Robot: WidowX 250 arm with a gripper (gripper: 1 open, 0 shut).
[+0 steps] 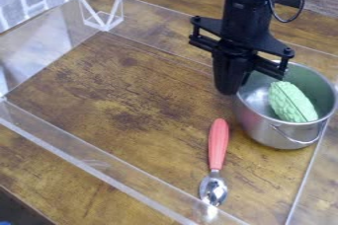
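My black gripper point(226, 77) hangs above the left rim of a metal pot point(264, 132) on the right, its fingertips pointing down; it looks shut, with nothing visible between the fingers. A green ridged object, like a cabbage or corn point(294, 105), lies inside the pot. A spoon with a red handle point(218, 147) lies on the wooden table point(93, 101) in front of the pot, its metal bowl toward the near edge.
Clear plastic walls run along the left, back and front of the table area. A clear plastic V-shaped piece point(106, 17) stands at the back left. The middle and left of the table are clear.
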